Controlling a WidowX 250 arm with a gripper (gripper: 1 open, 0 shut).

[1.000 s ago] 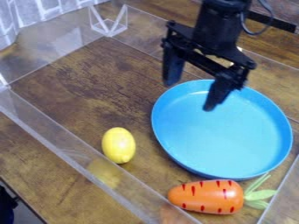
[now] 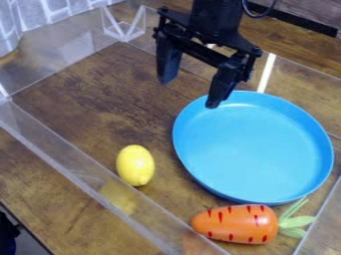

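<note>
The black gripper (image 2: 189,85) hangs over the upper part of the scene, above the back edge of a blue plate (image 2: 250,149), with its two fingers apart and nothing seen between them. A yellow lemon (image 2: 135,164) lies on the wooden surface left of the plate. An orange toy carrot (image 2: 234,222) with green leaves lies in front of the plate, at the lower right. The plate is empty.
Clear plastic walls (image 2: 80,164) border the wooden tray floor (image 2: 87,90). The left and back-left part of the floor is free.
The gripper has moved left and slightly up since a second ago. The lemon, carrot and plate are unmoved.
</note>
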